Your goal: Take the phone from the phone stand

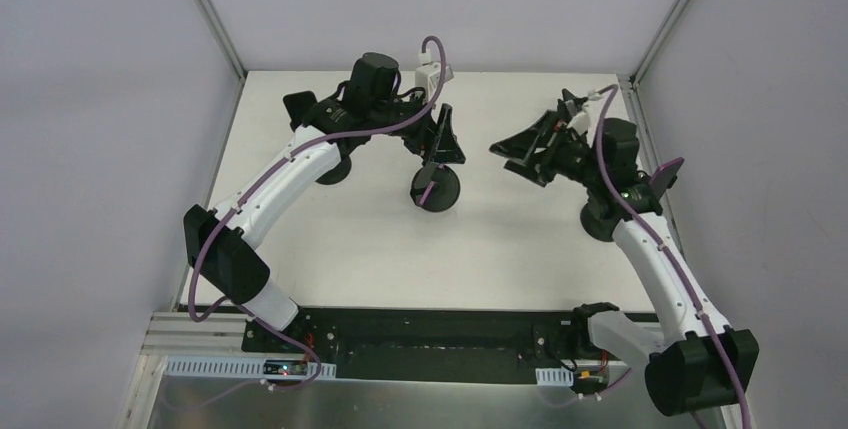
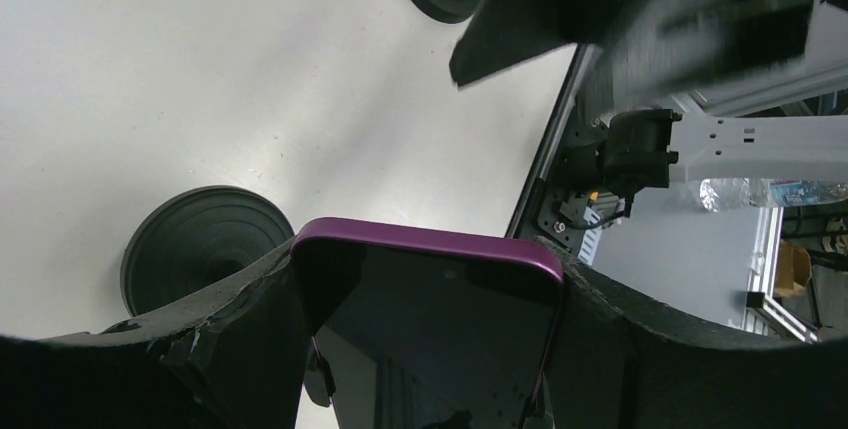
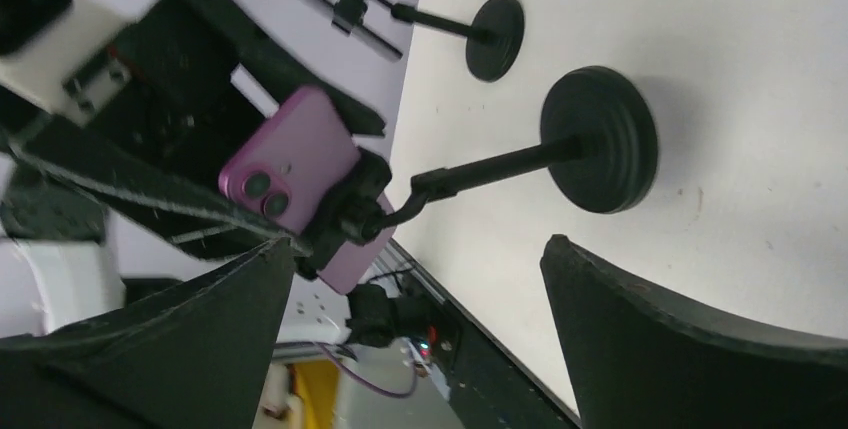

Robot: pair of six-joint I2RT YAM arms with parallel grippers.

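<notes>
A purple phone (image 3: 310, 149) sits in the holder of the middle phone stand, whose round black base (image 3: 600, 139) is on the table. My left gripper is shut on the phone's top end, with the dark screen toward its camera. In the top view it is over that stand. My right gripper (image 1: 530, 149) is open to the right of the stand, nothing between its fingers; in the right wrist view its fingers frame the stand's post from a short distance.
Other stands stand at the left (image 1: 334, 174) and right (image 1: 600, 224), and a dark object at the back right, partly behind the right arm. The table front (image 1: 460, 279) is clear.
</notes>
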